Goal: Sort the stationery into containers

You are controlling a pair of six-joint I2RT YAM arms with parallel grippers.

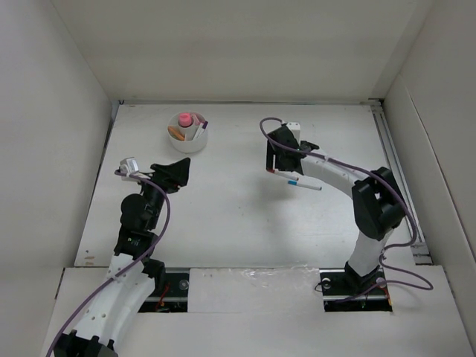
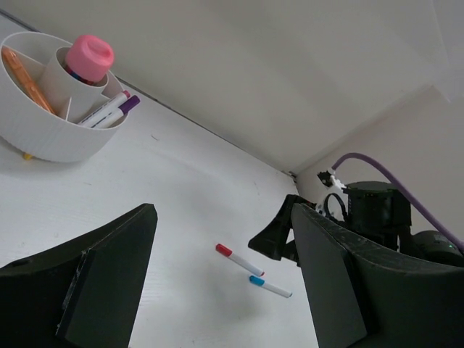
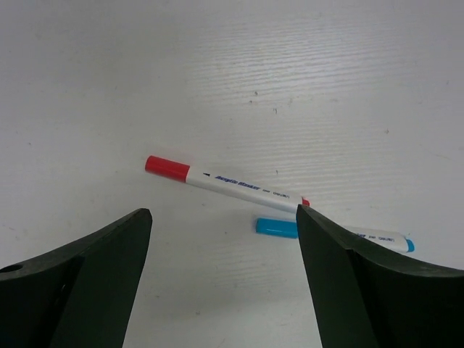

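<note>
Two white markers lie on the table: one red-capped (image 3: 167,168), one blue-capped (image 3: 276,227). My right gripper is open above them, nothing between its fingers. A white divided container (image 1: 187,145) at the back left holds a pink-lidded item (image 2: 89,57), an orange item (image 2: 29,81) and several pens or markers (image 2: 110,112). My left gripper stands apart at the left, in front of the container, its fingers parted and empty.
The white tabletop (image 1: 230,216) is clear in the middle and front. Walls enclose the back and sides, with a metal rail along the right edge.
</note>
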